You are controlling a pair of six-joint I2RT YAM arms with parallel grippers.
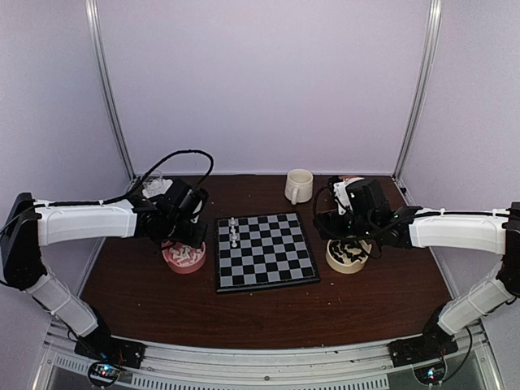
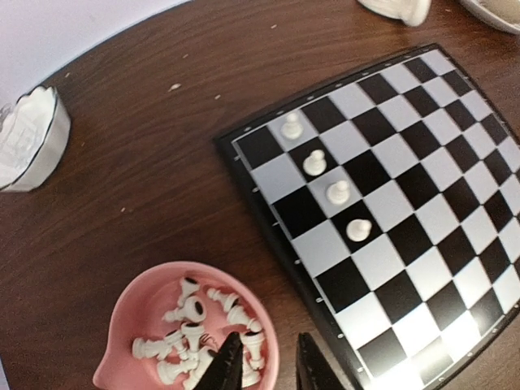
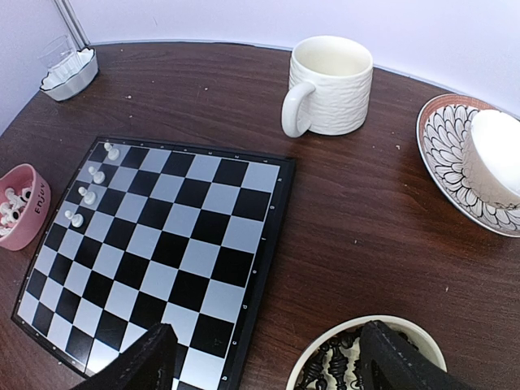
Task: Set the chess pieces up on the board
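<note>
Four white pieces, all of them pawns (image 2: 359, 229), stand in a row along the left side of the chessboard (image 1: 264, 268). My left gripper hangs over the edge of the pink bowl (image 2: 122, 325) of white pieces, fingers apart, nothing seen between them. My right gripper is open above the board's right edge and the cream bowl (image 3: 305, 357) of black pieces, with nothing between its fingers.
A white mug (image 1: 299, 187) stands behind the board. A patterned plate with a white cup (image 3: 494, 162) is at the back right, a white dish (image 3: 69, 81) at the back left. The front of the table is clear.
</note>
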